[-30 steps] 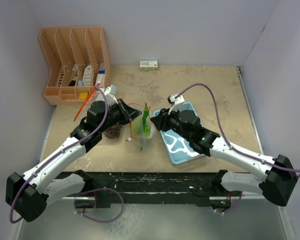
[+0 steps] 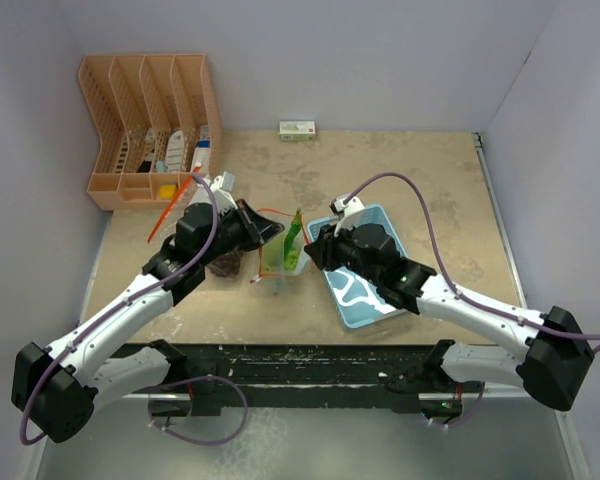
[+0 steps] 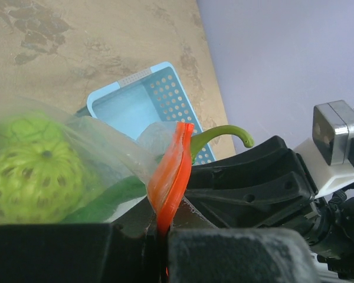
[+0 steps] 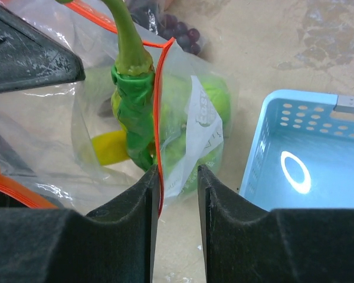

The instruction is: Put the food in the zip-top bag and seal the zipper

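The clear zip top bag [image 2: 272,258] hangs with its orange-rimmed mouth spread between the grippers. My left gripper is shut on the orange rim [image 3: 173,171]. Inside the bag are a knobbly green fruit [image 3: 35,174], a yellow item [image 4: 111,147] and a long green pepper [image 4: 133,109]; the pepper's stem [image 3: 215,135] pokes out past the rim. At the bag's right edge my right gripper stands part open. In the right wrist view the orange edge runs down beside its left finger, and whether it touches is unclear.
A blue basket [image 2: 380,315] lies empty to the right, under the right arm. Dark grapes [image 4: 182,34] in clear wrapping lie to the left of the bag. A tan divided rack [image 2: 130,185] stands at back left, a small white-green box [image 2: 297,130] at the back.
Over the last second the pepper's stem end and the bag's right edge have shifted slightly right. My right gripper has moved a little, staying beside that edge. The left arm looks still.
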